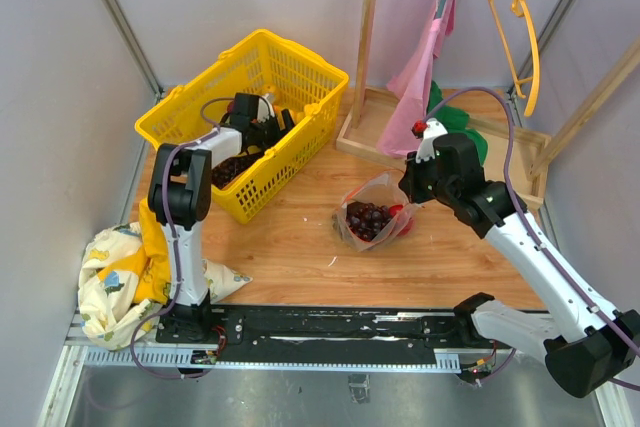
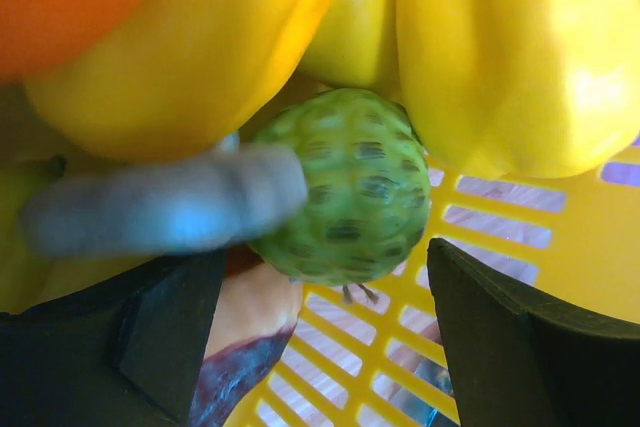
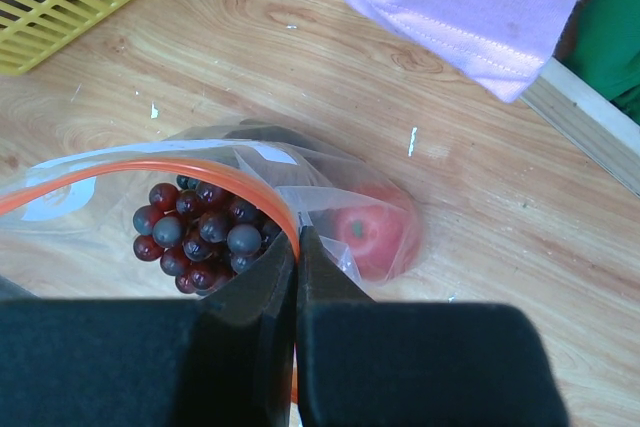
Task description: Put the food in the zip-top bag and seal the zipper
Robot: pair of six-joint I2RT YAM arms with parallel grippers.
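My left gripper [image 1: 262,127] is down inside the yellow basket [image 1: 252,197], open around a bumpy green fruit [image 2: 345,192], among yellow peppers [image 2: 515,57] and an orange item [image 2: 60,2]. My right gripper is shut on the orange-edged rim of the zip top bag [image 1: 370,232]. In that bag sit dark grapes [image 3: 200,232] and a red round fruit [image 3: 370,232], seen through the plastic.
A wooden rack [image 1: 360,47] with pink cloth [image 1: 420,77], green cloth and an orange hanger stands behind the bag. Patterned cloths [image 1: 115,297] lie at front left. The front middle of the wooden floor is mostly clear.
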